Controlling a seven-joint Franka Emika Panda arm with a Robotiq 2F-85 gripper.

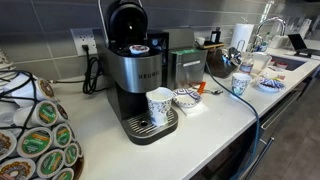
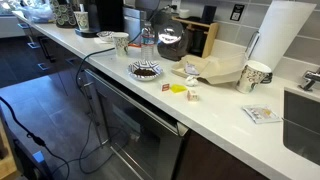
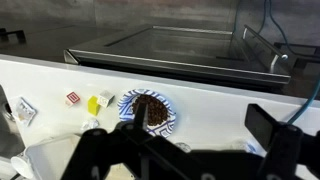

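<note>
My gripper stands open above the counter in the wrist view, its dark fingers wide apart with nothing held between them. A blue-patterned plate with dark brown bits on it lies left of the gap between the fingers. In exterior view 1, a black coffee maker has its lid raised, with a pod at its top. On the drip tray below is a patterned paper cup. Neither exterior view clearly shows the gripper.
A rack of pods stands left of the machine. More cups and plates sit along the counter. Small red and yellow items lie beside the plate. A sink is at the far end.
</note>
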